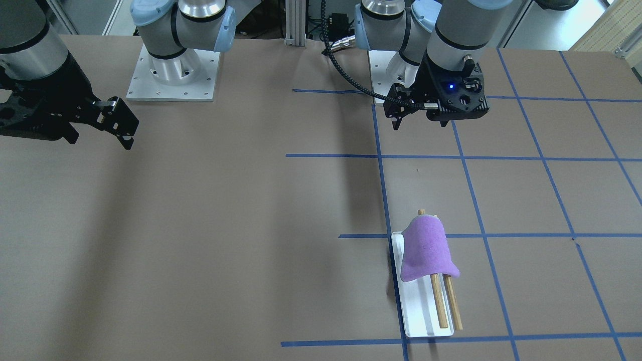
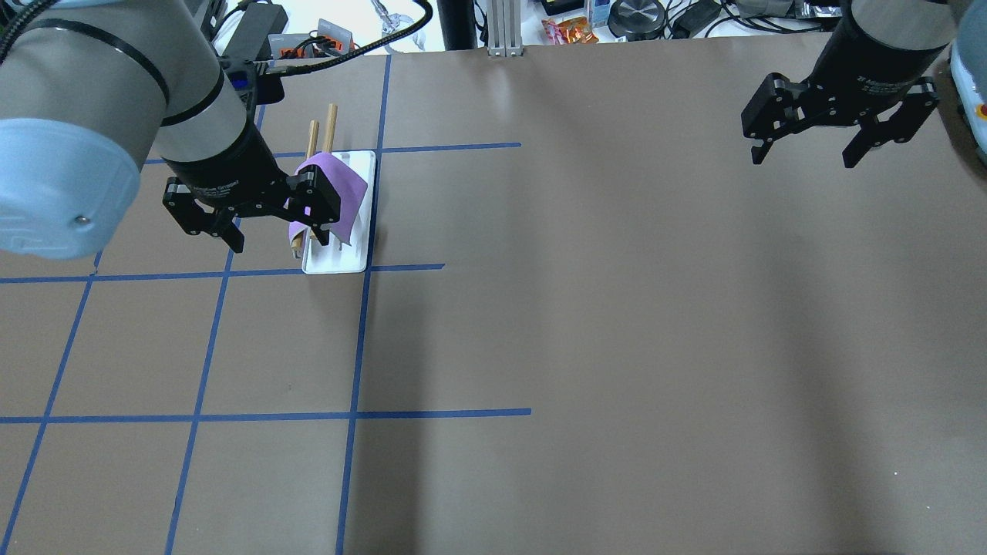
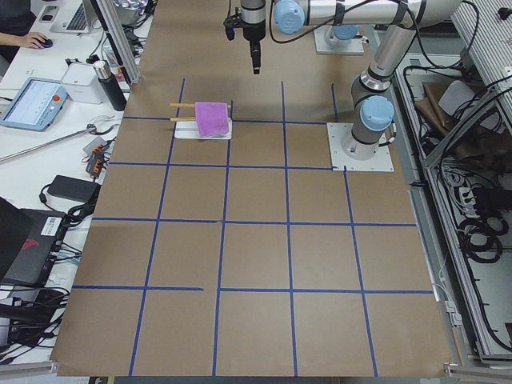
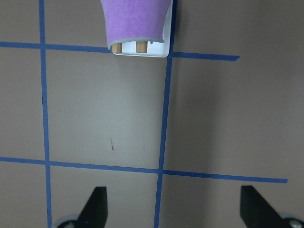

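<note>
A purple cloth [image 1: 428,246] is draped over two wooden sticks [image 1: 438,301] that rest on a white rectangular tray [image 1: 412,307] on the blue-gridded table. The cloth [image 4: 135,19] shows at the top of the left wrist view, with stick ends under its hem. My gripper [image 1: 419,126] is raised above the table, apart from the tray, its fingers spread wide with only bare table between them in the left wrist view [image 4: 173,204].
A second arm's black gripper [image 2: 805,148] hangs at the other side, still. White arm base plates [image 1: 171,90] stand at the table's back. The middle of the table [image 1: 253,210] is bare, and cables and equipment lie beyond the edge.
</note>
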